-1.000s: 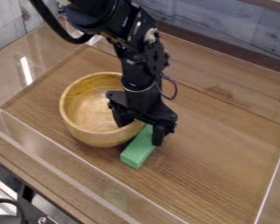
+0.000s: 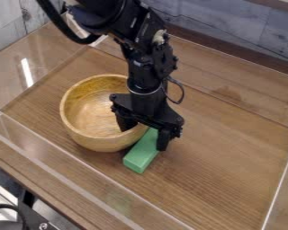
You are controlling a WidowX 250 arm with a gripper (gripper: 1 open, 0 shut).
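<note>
A green oblong object [image 2: 141, 156] lies on the wooden table, just outside the right front side of a round tan bowl [image 2: 83, 113]. The black robot gripper [image 2: 146, 128] hangs over the bowl's right side and the far end of the green object, which it partly hides. Its two fingers appear spread apart, one at the bowl's rim and the other over the green object; whether anything is held between them is hard to make out.
Bare wooden table [image 2: 225, 153] is clear on the right and behind. Low walls border the table at the back, and a black cable lies off the front left edge.
</note>
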